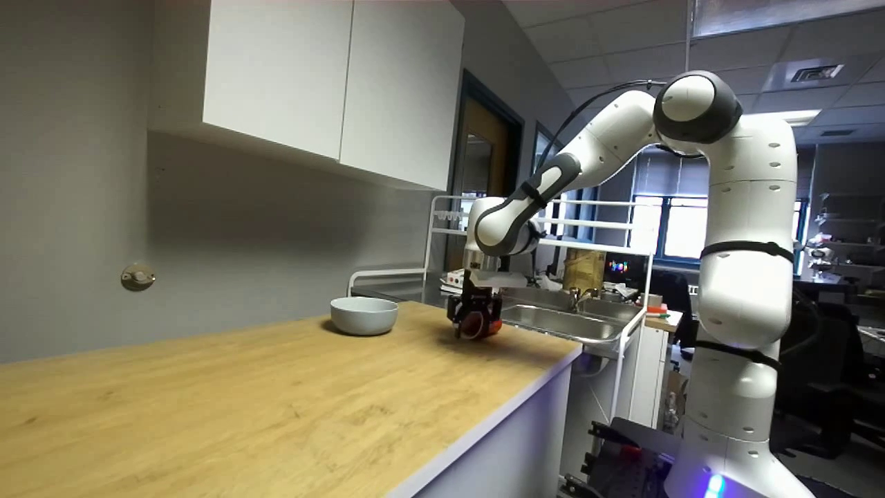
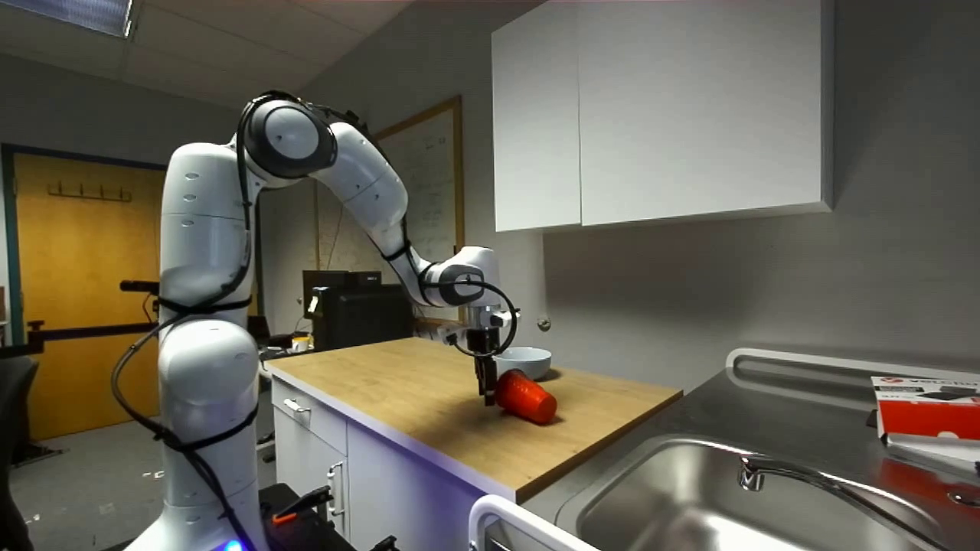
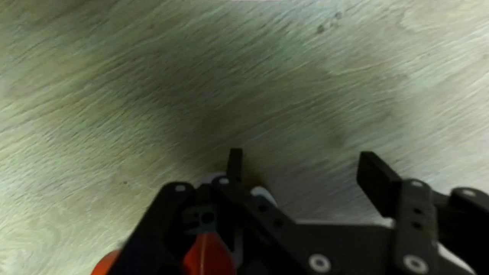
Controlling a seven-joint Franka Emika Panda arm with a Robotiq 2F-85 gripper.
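Observation:
A red cup (image 2: 526,399) lies tipped on its side on the wooden counter, its base toward the sink. My gripper (image 2: 488,396) is low over the counter, right beside the cup's mouth end. From exterior view 1 the gripper (image 1: 474,325) largely covers the cup (image 1: 495,326). In the wrist view, the fingers of my gripper stand apart with only bare wood showing between their tips. Parts of the red cup (image 3: 209,256) show behind the left finger at the bottom edge. Whether cup and gripper touch is not clear.
A pale grey bowl (image 1: 364,316) stands on the counter near the wall. The metal sink (image 2: 698,514) lies beyond the counter's end. White cabinets (image 1: 278,75) hang above. Much of the wooden counter (image 1: 249,398) is clear.

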